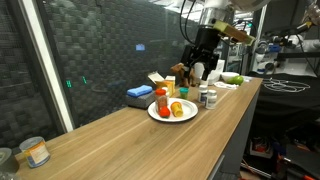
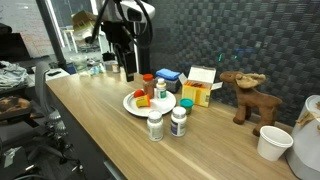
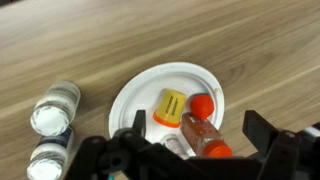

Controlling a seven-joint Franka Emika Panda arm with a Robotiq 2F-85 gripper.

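A white plate (image 1: 183, 117) on the wooden table carries a yellow piece (image 3: 170, 107), a red round piece (image 3: 202, 106) and a bottle (image 3: 203, 136) with an orange-red cap. The yellow piece lies near the plate's middle, with the red one close beside it. My gripper is open above the plate, its dark fingers wide apart and nothing between them. In exterior view 2 the gripper (image 2: 113, 58) hangs clear of the plate and of everything on the table. The wrist view shows the bottle partly cut off near the lower edge.
Two white bottles, one (image 2: 155, 125) in front of the other (image 2: 178, 121), stand beside the plate. A yellow box (image 2: 198, 90), a blue item (image 1: 140, 91), a brown toy moose (image 2: 255, 95) and a white cup (image 2: 272, 143) stand around. The table's left stretch (image 1: 100, 145) is mostly clear.
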